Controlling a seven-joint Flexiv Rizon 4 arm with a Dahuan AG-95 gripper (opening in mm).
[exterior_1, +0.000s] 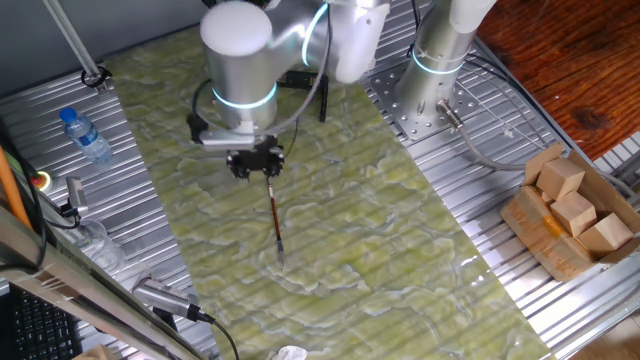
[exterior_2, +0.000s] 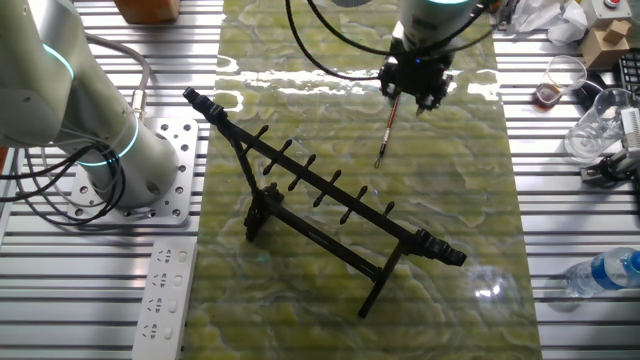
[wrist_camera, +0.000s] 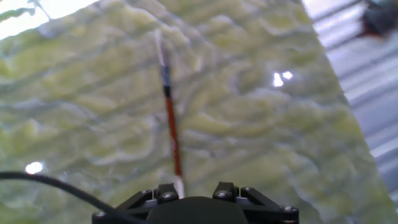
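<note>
A thin brush (exterior_1: 275, 218) with a reddish-brown handle and pale bristles lies on the green marbled mat (exterior_1: 400, 260). My gripper (exterior_1: 256, 170) hovers over the end of its handle. In the wrist view the brush (wrist_camera: 171, 124) runs away from the gripper, bristles at the far end. The two fingers stand apart there, so it is open; the handle's pale end shows close to the left finger (wrist_camera: 166, 191). Exterior view 2 has the brush (exterior_2: 388, 132) just beyond a black rack (exterior_2: 330, 190) with a row of short pegs.
A box of wooden blocks (exterior_1: 560, 225) stands at the right, beside the arm's base (exterior_1: 425, 100). Along the left are a water bottle (exterior_1: 88, 137) and a metal cylinder with a cable (exterior_1: 165, 298). The mat in front of the brush is clear.
</note>
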